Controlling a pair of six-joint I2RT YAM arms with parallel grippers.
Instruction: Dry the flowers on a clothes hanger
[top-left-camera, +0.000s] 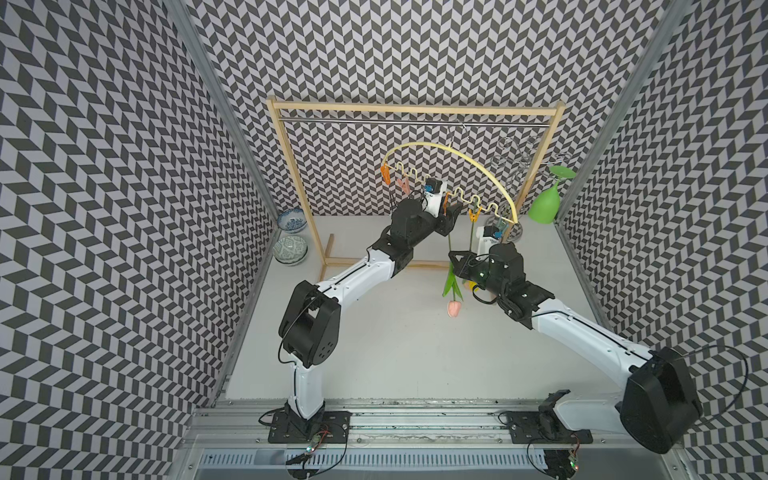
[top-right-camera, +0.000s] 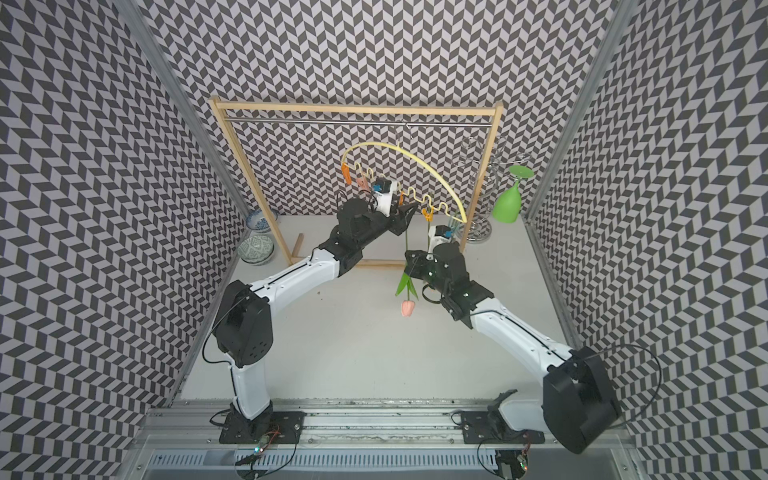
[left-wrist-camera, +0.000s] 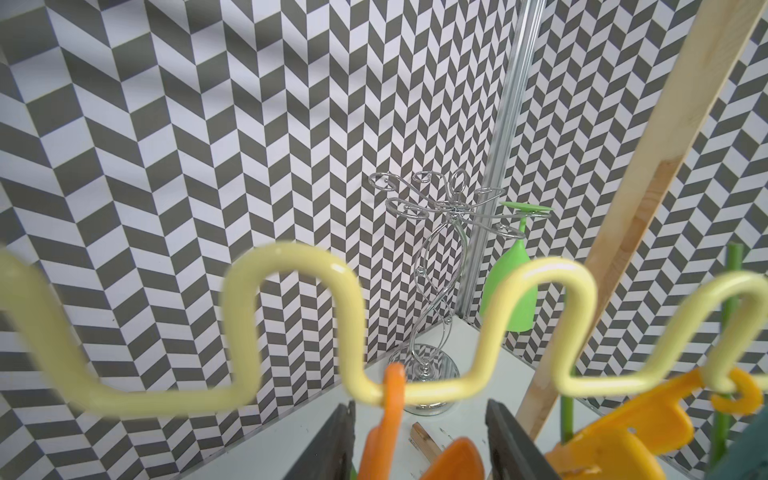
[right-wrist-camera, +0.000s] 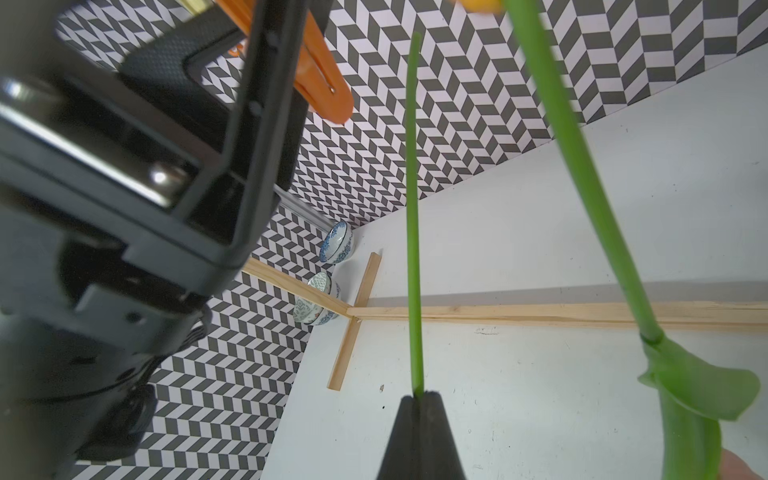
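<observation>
A pale yellow hanger (top-left-camera: 496, 177) with a wavy lower bar hangs from the rack's metal rod. My left gripper stands open below the bar, its fingers either side of an orange clip (left-wrist-camera: 389, 416). Lower down, my right gripper is shut on the green stem (right-wrist-camera: 413, 240) of a flower whose pink tulip head (top-left-camera: 453, 309) hangs downward. The stem's bare upper end rises beside the orange clip's tip (right-wrist-camera: 329, 100), seemingly apart from it. A yellow-orange clip (left-wrist-camera: 632, 436) to the right has another green stem (right-wrist-camera: 588, 184) beneath it.
The wooden rack (top-left-camera: 416, 107) frames the hanger. A metal stand (left-wrist-camera: 436, 320) stands at the right, a green wine glass hanging upside down from it. Bowls (top-left-camera: 289, 249) sit at the left. The table's front is clear.
</observation>
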